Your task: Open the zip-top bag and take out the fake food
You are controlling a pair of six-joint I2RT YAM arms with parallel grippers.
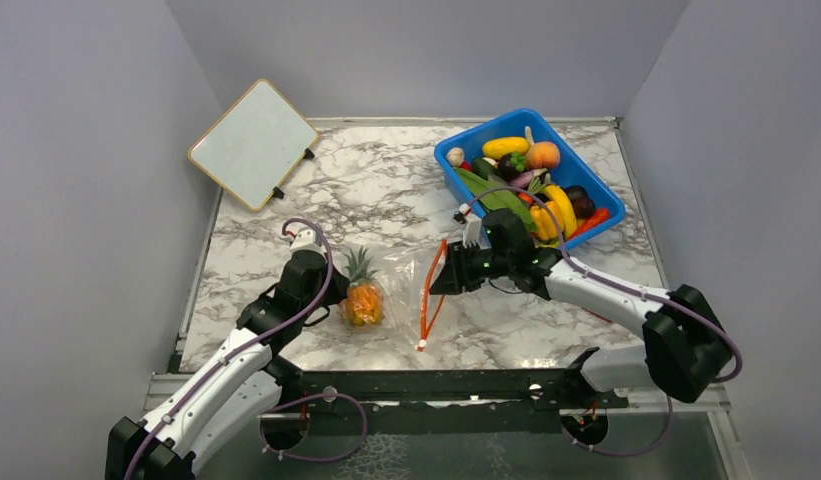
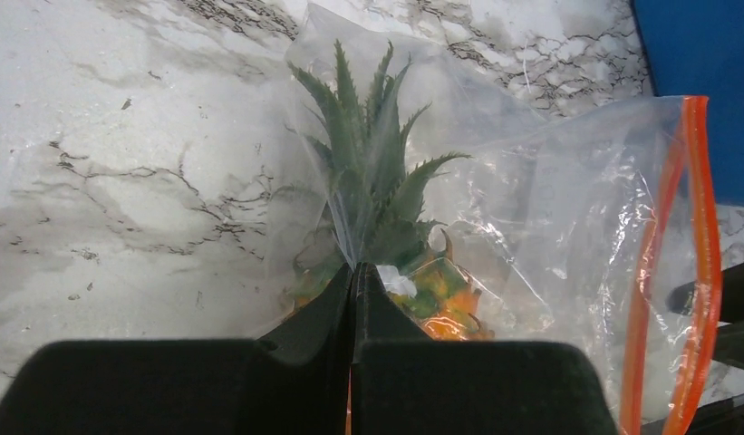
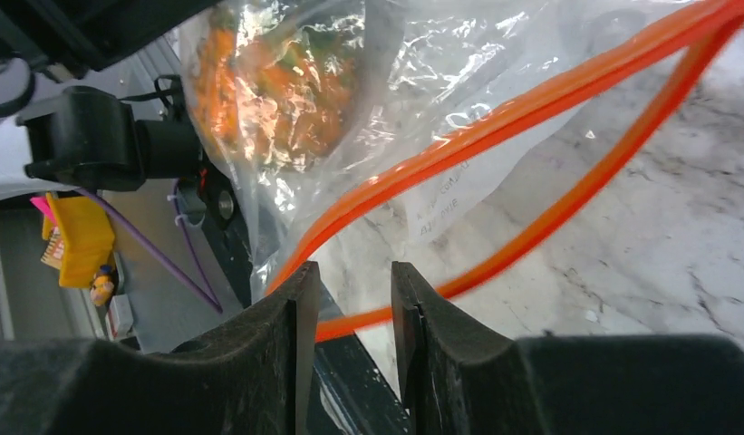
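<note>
A clear zip top bag (image 2: 567, 208) with an orange zip strip (image 2: 705, 236) holds a fake pineapple (image 1: 363, 303), its green leaves (image 2: 386, 172) toward the back of the table. The bag's mouth gapes, the two orange strips standing apart in the right wrist view. My left gripper is shut on a pinch of the bag's film, right beside the pineapple. At the mouth, my right gripper stands part open with its fingertips close to the lower orange strip (image 3: 354, 323); nothing is gripped between them. In the top view its tips (image 1: 441, 287) meet the zip edge.
A blue bin (image 1: 451, 180) full of fake fruit and vegetables stands at the back right. A whiteboard (image 1: 254, 145) leans at the back left. Bare marble tabletop (image 1: 386, 180) lies between them and behind the bag.
</note>
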